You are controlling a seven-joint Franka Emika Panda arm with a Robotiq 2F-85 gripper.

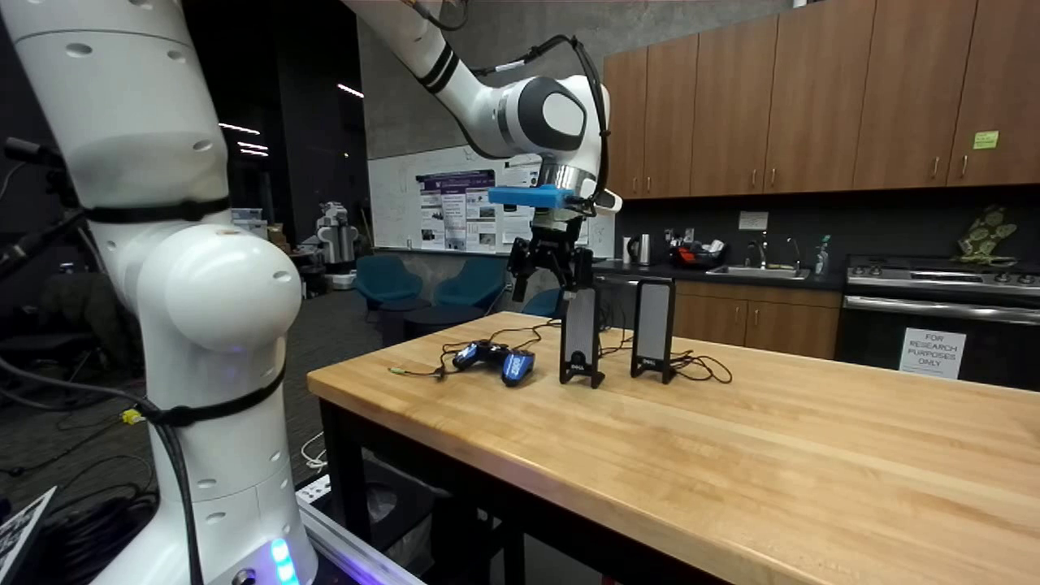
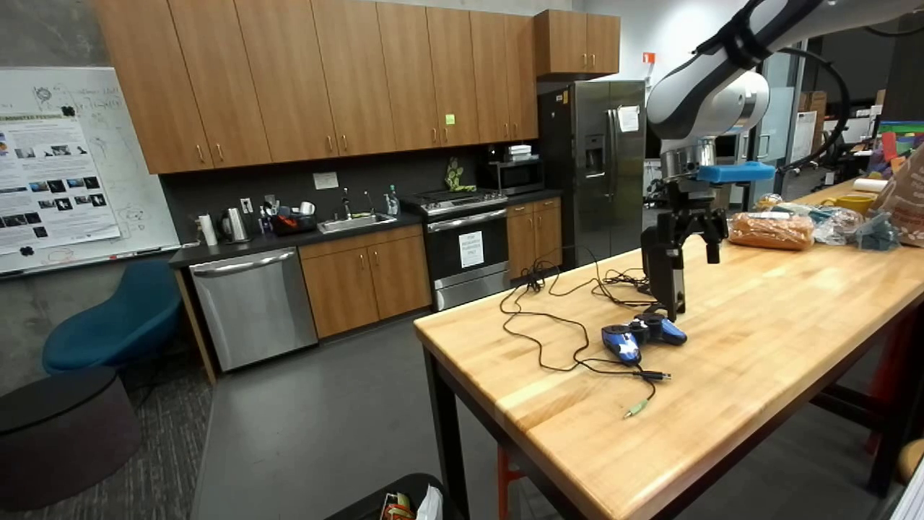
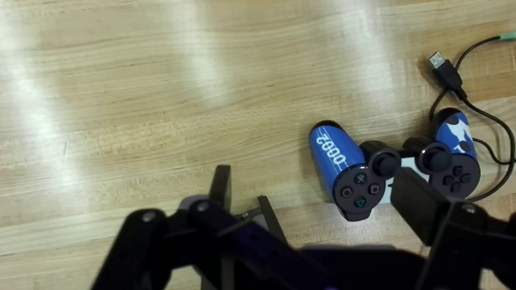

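Note:
My gripper (image 1: 546, 291) hangs above the far part of the wooden table, pointing down. It is open, with its two fingers (image 3: 221, 187) wide apart in the wrist view and nothing held between them. One slim black speaker with a grey front (image 1: 581, 336) stands upright just below the gripper, close to one finger. Its twin speaker (image 1: 653, 327) stands upright to the right in exterior view 1. A black and blue game controller (image 3: 336, 152) lies on the table beside the first speaker, partly hidden by a finger in the wrist view.
Loose black cables (image 2: 554, 321) trail round the controller and speakers, with a USB plug (image 3: 446, 72) at one end. Bagged items (image 2: 771, 230) crowd the table's far end in exterior view 2. Much of the wooden table (image 1: 809, 448) is bare.

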